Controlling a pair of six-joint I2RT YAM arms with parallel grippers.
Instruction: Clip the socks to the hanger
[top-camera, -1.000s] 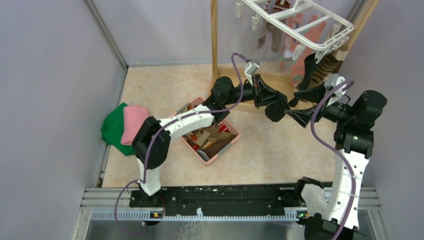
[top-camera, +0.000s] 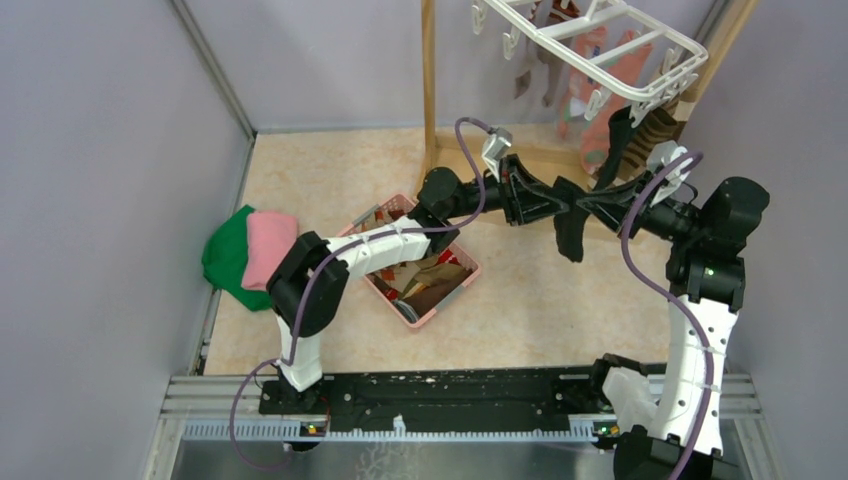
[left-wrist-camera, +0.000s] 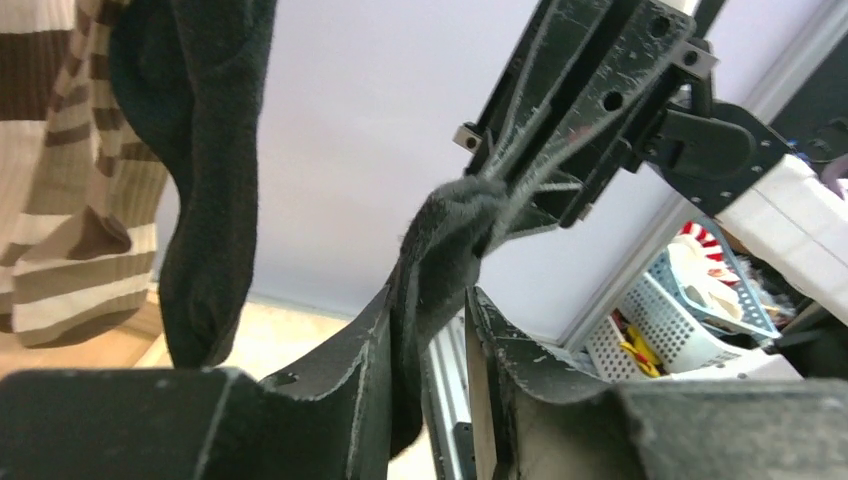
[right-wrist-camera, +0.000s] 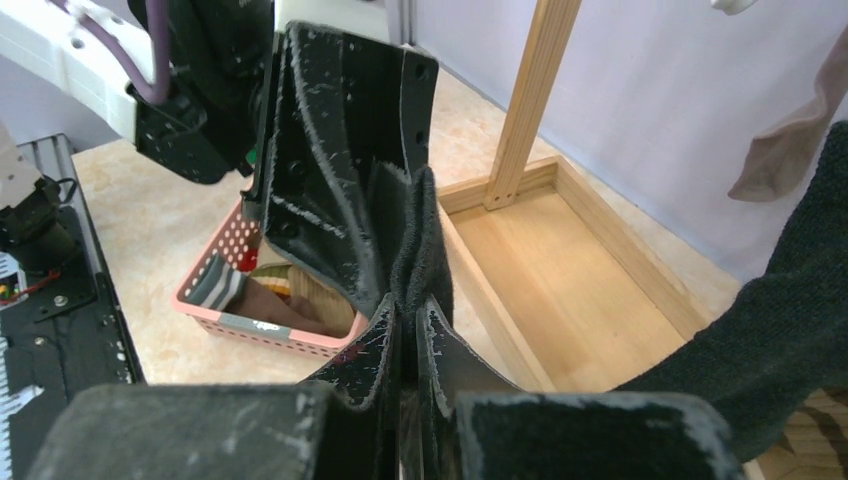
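Note:
A dark grey sock hangs between my two grippers, below the front of the white hanger. My right gripper is shut on the sock, whose cloth shows between its fingertips. From the other side, my left gripper has its fingers parted around the lower cloth; a gap shows on one side of the sock. Another dark sock hangs from the hanger close by, beside a brown striped sock. Pink socks hang further back.
The pink basket with several socks stands beneath the left arm. A wooden frame rises behind. Pink and green cloths lie at the far left. Open table shows in front of the grippers.
The right gripper has come in towards the left one and shut on the sock. The left gripper has opened and shifted slightly left, and the sock now hangs longer and narrower.

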